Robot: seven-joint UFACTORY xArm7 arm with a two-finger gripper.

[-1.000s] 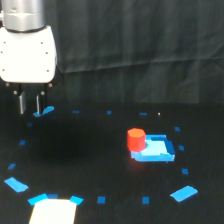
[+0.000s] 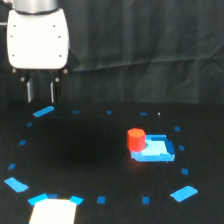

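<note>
My gripper (image 2: 41, 99) hangs at the upper left, its two thin dark fingers apart and pointing down, with nothing between them. Right of the centre stands a red block (image 2: 136, 139) that looks six-sided. It overlaps the left side of a small blue frame or tray (image 2: 170, 154) with a pale inside. Whether the block rests on that edge or stands in front of it, I cannot tell. A wide gap separates the gripper from both.
Blue tape pieces (image 2: 184, 193) and small blue marks lie around the black table. A pale, bright object (image 2: 52, 212) is cut off by the bottom edge at the left. The table's middle is clear.
My gripper has moved up and a little to the right, and its fingers look slightly farther apart. The red block and blue tray have not moved.
</note>
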